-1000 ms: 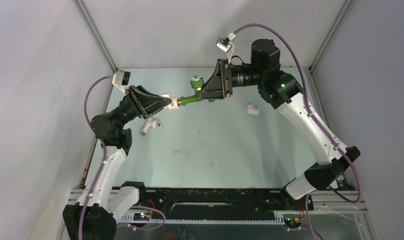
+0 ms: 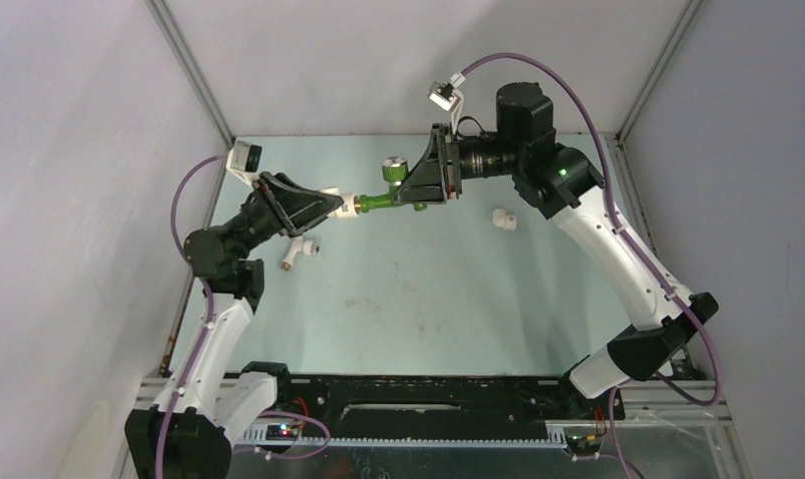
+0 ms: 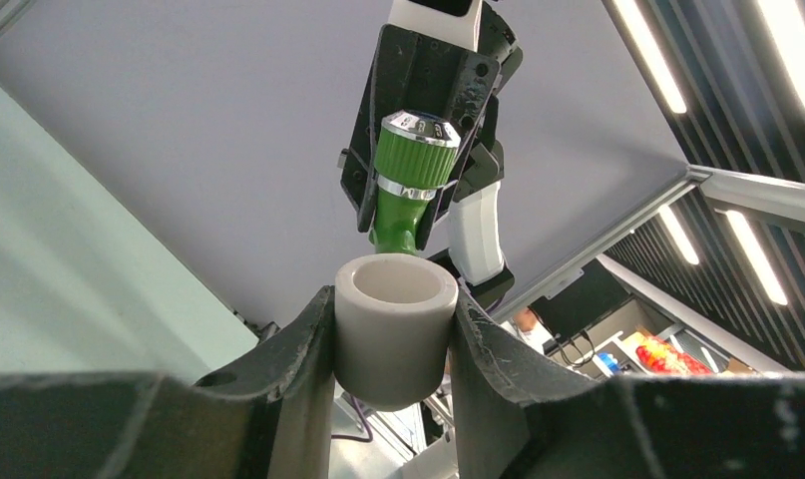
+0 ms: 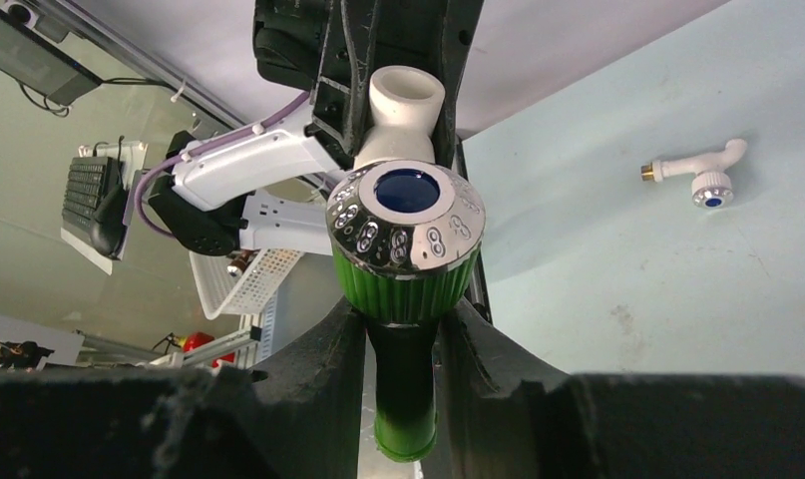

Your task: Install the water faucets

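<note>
In the top view my left gripper (image 2: 336, 203) is shut on a white pipe elbow (image 3: 395, 329), whose open end faces up in the left wrist view. My right gripper (image 2: 408, 198) holds a green faucet (image 2: 381, 201) with a chrome-capped knob (image 4: 406, 222). The faucet's inlet end meets the elbow's mouth, with a thin brass strip showing at the joint in the top view. How deep the thread sits inside cannot be told. Both parts hang above the table, roughly in line.
On the pale table (image 2: 408, 309) a white faucet (image 2: 298, 249) lies at the left, below my left gripper. Another white elbow (image 2: 504, 219) lies to the right. The table's middle and front are clear.
The right gripper has shifted slightly toward the front and the green faucet with it, its line against the elbow a little straighter. The left arm looks still.
</note>
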